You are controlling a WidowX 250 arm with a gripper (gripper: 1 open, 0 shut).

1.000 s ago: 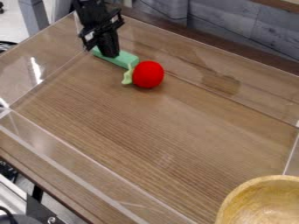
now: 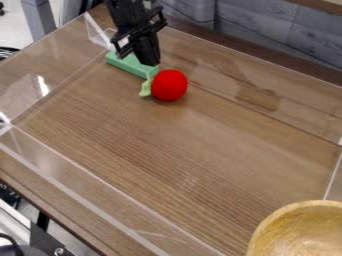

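The black gripper [image 2: 139, 48] hangs from the top edge at the upper middle, shut, above a mint-green block [image 2: 130, 64]. The block lies on the wooden table, and a red ball [image 2: 170, 85] rests beside its right end. A pale green piece at the ball's left is too small to make out clearly.
A yellow bowl [image 2: 299, 228] sits at the bottom right corner. A grey wall [image 2: 267, 30] runs along the back right. The middle and lower table is clear. Cables show at the bottom left beyond the table's edge.
The gripper was lower over the green block's left part a second ago, rose, and is now farther right over the block. The block and ball look unmoved.
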